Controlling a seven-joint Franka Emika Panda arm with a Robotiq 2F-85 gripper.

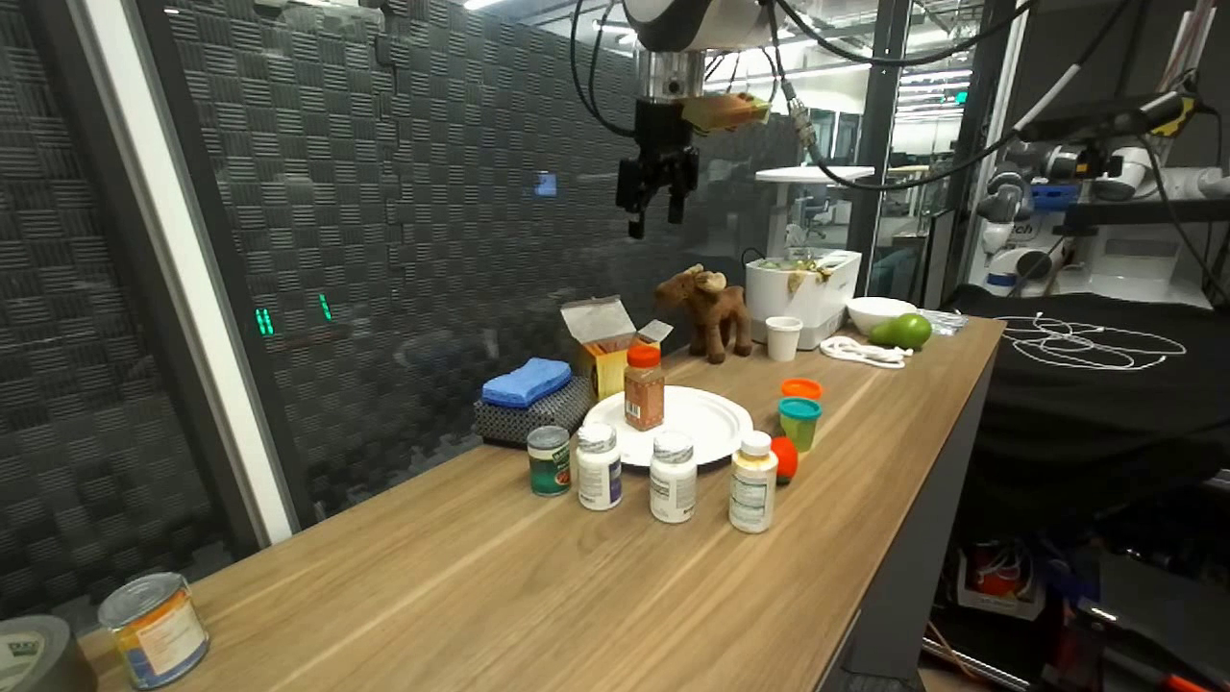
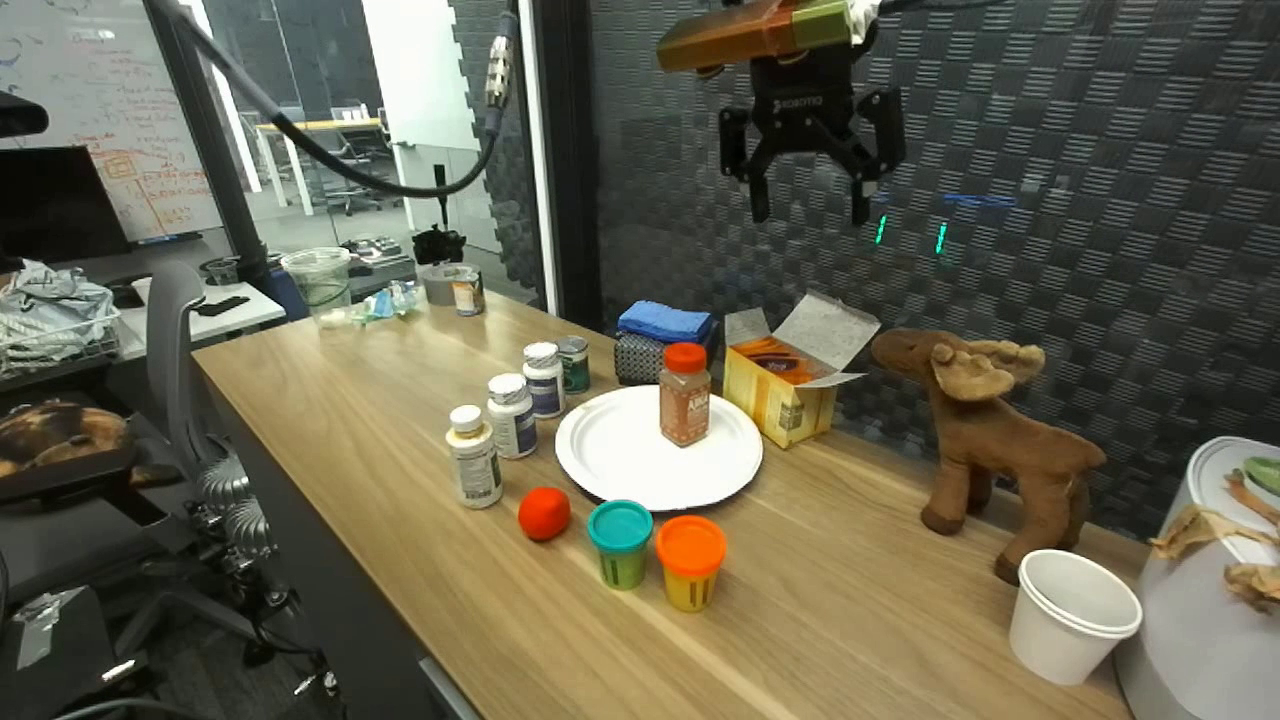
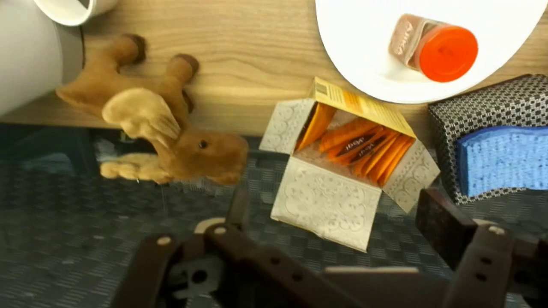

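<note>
High above the back of the table, my gripper (image 2: 811,214) hangs open and empty, its fingers (image 3: 445,220) wide apart. Below it stands an open yellow box (image 2: 786,390) holding several orange packets (image 3: 354,146), flaps spread. In the wrist view this box lies just ahead of my fingertips. A brown toy moose (image 2: 990,426) stands beside it, near the wall. On the white plate (image 2: 600,462) an orange-lidded spice jar (image 2: 685,396) is upright. A blue cloth (image 1: 527,382) rests on a dark patterned box (image 1: 507,426) at the plate's other side.
Several bottles, among them a white one (image 1: 752,484), and a green can (image 1: 549,461) line the plate's edge. A red ball (image 2: 545,514), teal-lidded tub (image 2: 620,546) and orange-lidded tub (image 2: 691,564) stand nearby. White cups (image 2: 1071,618) sit by the planter. The near tabletop is clear except for a can and a roll of tape at the left.
</note>
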